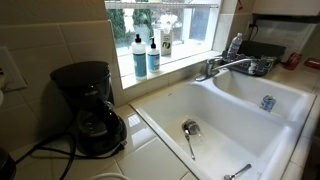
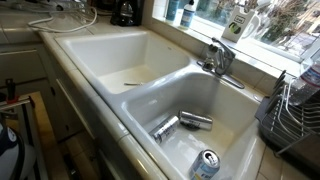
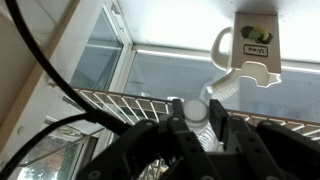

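Note:
In the wrist view my gripper has its black fingers closed around a clear bottle with a round pale cap (image 3: 194,109), which faces the camera. Most of the bottle's body is hidden between and behind the fingers. A clear bottle (image 1: 235,45) also shows at the sink's back right in exterior view 1, and a clear bottle (image 2: 309,80) at the right edge of exterior view 2. I cannot tell whether it is the one held. Neither exterior view shows the gripper clearly.
Two cans (image 2: 196,120) (image 2: 165,129) lie in one sink basin (image 2: 225,100), with another can (image 2: 206,163) at its near end. A metal utensil (image 1: 190,137) is in the other basin. A wire rack (image 2: 290,120) stands right of the sink. A white jug (image 3: 255,48) is by the window.

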